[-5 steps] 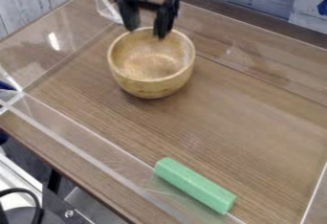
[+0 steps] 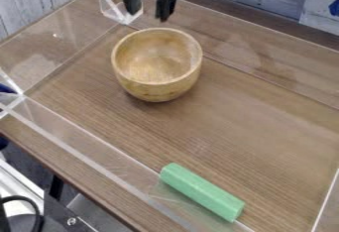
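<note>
My gripper [image 2: 146, 0] is at the top centre of the view, a dark, blurred shape above and behind a tan wooden bowl [image 2: 157, 87]; its fingers point downward, and I cannot make out anything held between them. The bowl stands empty on the wooden surface. A green block [image 2: 201, 192] lies at the bottom, right of centre.
A clear plastic corner piece is by the gripper at the upper left. The wooden surface [image 2: 265, 107] is clear to the right and below the bowl, except for the green block. Dark edges show at the bottom left and upper right.
A second ago my gripper was lower, over the back of the bowl; it has since moved up and back. The bowl and green block look unmoved.
</note>
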